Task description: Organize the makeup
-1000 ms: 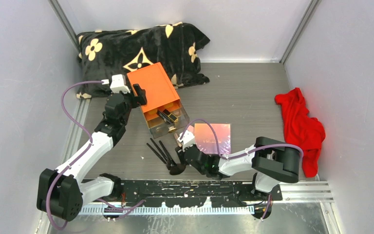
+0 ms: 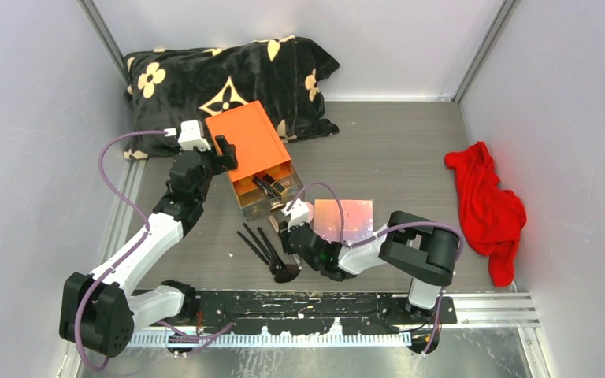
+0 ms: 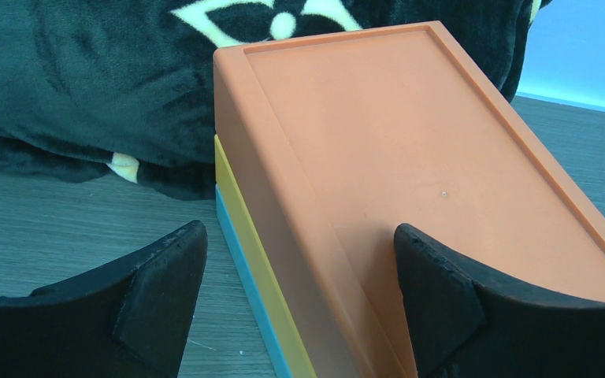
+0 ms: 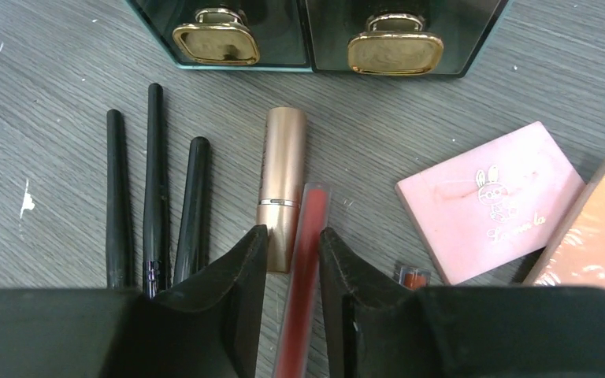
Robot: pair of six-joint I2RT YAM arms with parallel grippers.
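Note:
In the top view, the orange makeup organizer (image 2: 246, 132) stands left of centre with its clear drawers pulled out, holding a few dark items (image 2: 271, 186). My left gripper is open, straddling the organizer's left edge with one finger outside and one over its lid. Low over the floor, my right gripper stands part open. A red lip gloss tube (image 4: 307, 244) lies between its fingertips, with space still showing beside it. The rose-gold lipstick (image 4: 283, 157) lies just left of the tube, partly behind the left finger.
Several black brushes (image 4: 156, 189) lie left of the lipstick. On the right are a pink box (image 4: 492, 201), a peach box (image 4: 599, 228) and a small tube (image 4: 412, 277). Gold-knobbed drawers (image 4: 307, 35) stand ahead. A red cloth (image 2: 484, 209) lies far right.
The right gripper has shifted slightly left in the top view, its arm swinging left with it. My left arm and the organizer have stayed still.

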